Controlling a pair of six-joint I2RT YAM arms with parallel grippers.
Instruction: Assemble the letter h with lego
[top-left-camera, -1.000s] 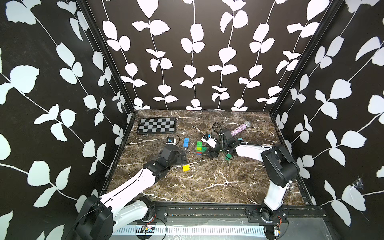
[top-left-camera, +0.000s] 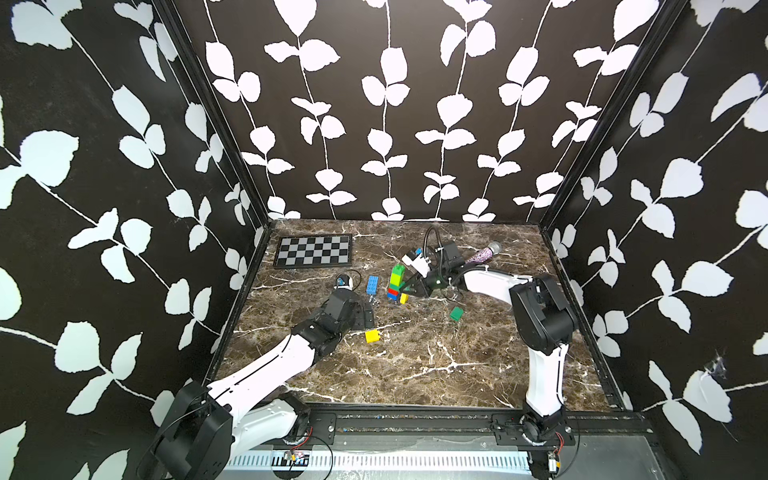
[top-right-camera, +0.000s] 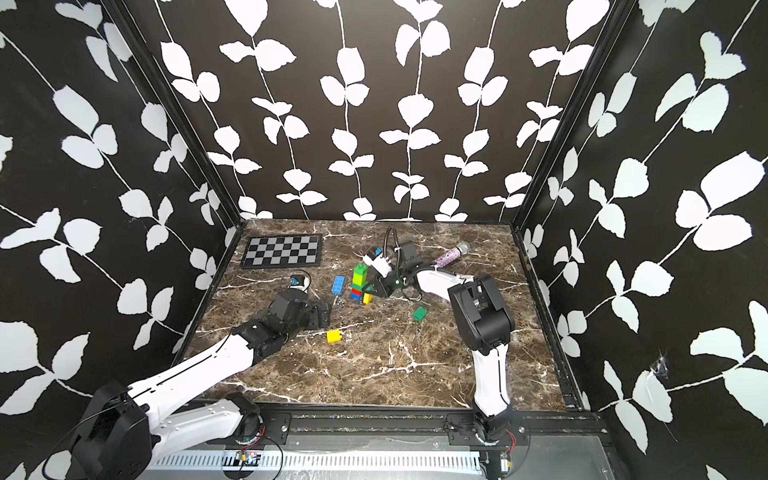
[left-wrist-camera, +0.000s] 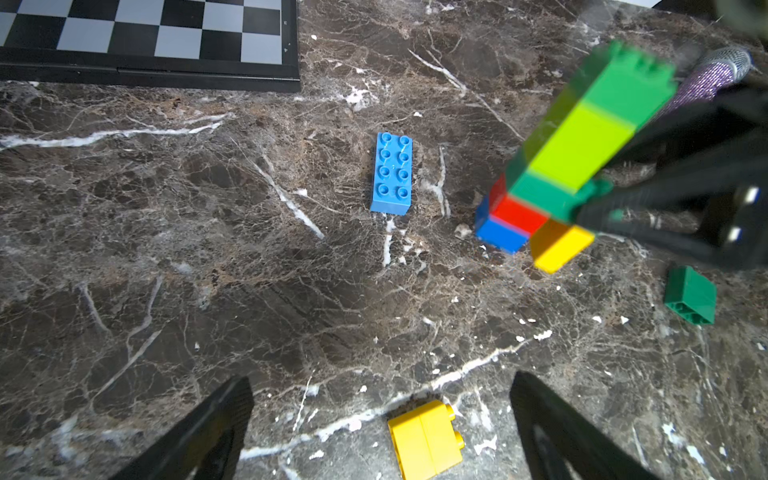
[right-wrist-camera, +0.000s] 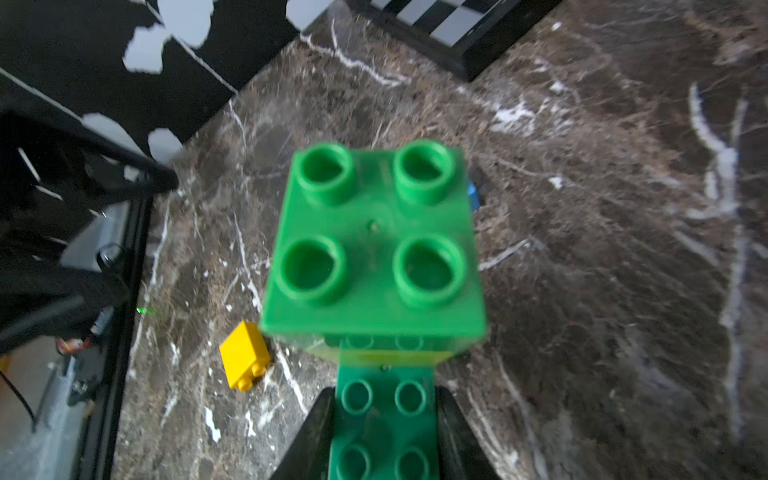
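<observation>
A stacked assembly of green, lime, red, blue and yellow bricks (top-left-camera: 395, 277) is in my right gripper (top-right-camera: 369, 289), which is shut on its teal-green layer; it appears raised off the table in the left wrist view. A light blue brick (left-wrist-camera: 392, 172) lies flat to its left. A yellow brick (left-wrist-camera: 425, 438) lies below my left gripper, which stands open with nothing between its fingers. A small dark green brick (left-wrist-camera: 689, 295) rests on the right side.
A checkered board (top-left-camera: 312, 250) lies at the back left. A sparkly pink microphone (top-left-camera: 483, 254) lies at the back right, behind my right arm. The front middle of the marble table (top-left-camera: 448, 368) is clear.
My right gripper has moved up and slightly back with the brick assembly, which now appears higher and shifted left. The left arm is nearly still.
</observation>
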